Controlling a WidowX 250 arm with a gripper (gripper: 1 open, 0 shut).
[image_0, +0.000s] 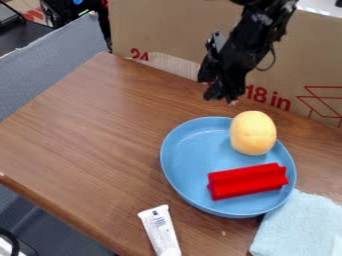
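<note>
My black gripper (221, 88) hangs at the top centre of the camera view, above the back of the wooden table, behind and above the blue plate (187, 160). It is small and dark, so whether it is open or shut is hard to make out. On the plate sit a round yellow object (253, 133) and a red bar-shaped item (246, 180) in front of it.
A white tube (159, 230) lies near the front edge, and a pale blue cloth (297, 229) is at the front right. A cardboard box (167, 30) stands along the back. The table's left part is clear.
</note>
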